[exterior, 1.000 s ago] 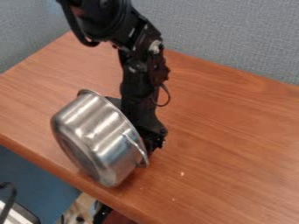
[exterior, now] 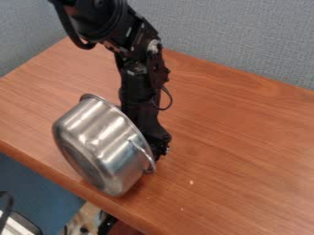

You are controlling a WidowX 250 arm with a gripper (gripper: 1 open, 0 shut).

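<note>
A shiny steel pot [exterior: 98, 142] lies tilted on its side at the front left edge of the wooden table, its base toward the lower left. The black arm reaches down from the top, and its gripper [exterior: 150, 147] is low behind the pot's right side, close to the rim. The fingertips are mostly hidden by the pot, so whether they grasp it cannot be seen.
The wooden table [exterior: 233, 165] is clear to the right and at the back left. A grey wall [exterior: 245, 41] stands behind it. Past the front left edge are a blue surface and some clutter below.
The arm's upper joints have shifted slightly to the left compared with a second ago. The pot stays in about the same place.
</note>
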